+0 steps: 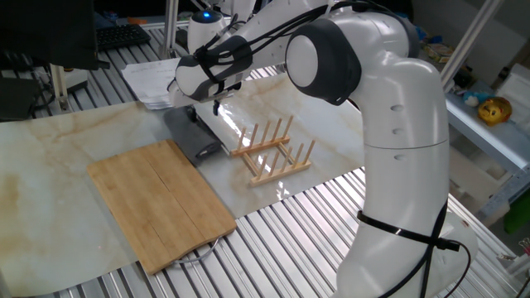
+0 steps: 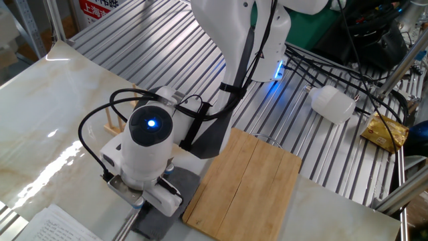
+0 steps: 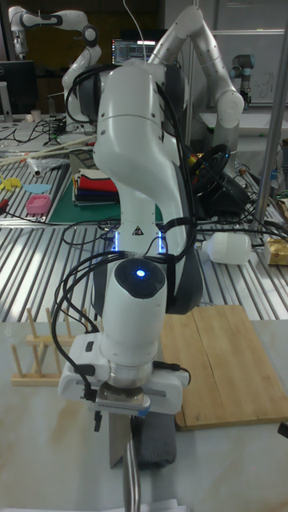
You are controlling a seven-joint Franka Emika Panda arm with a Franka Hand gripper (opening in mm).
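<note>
My gripper (image 3: 123, 418) hangs low over the far part of the table, pointing down. One dark fingertip (image 3: 98, 422) shows at the outer side of the hand, clear of the metal below, so the fingers look open; the other is mostly hidden. Beneath the hand lies a long metal utensil, seemingly a knife (image 3: 131, 482), with its shiny shaft toward the camera. A folded dark grey cloth (image 1: 195, 136) lies beside it, partly covered by the hand in exterior view 2. No grasp on either is visible.
A wooden board (image 1: 161, 203) lies close to the cloth. On the other side stands a wooden peg rack (image 1: 273, 153). Papers (image 1: 151, 83) lie near the far edge. The marbled tabletop (image 1: 50, 190) beyond the board is clear.
</note>
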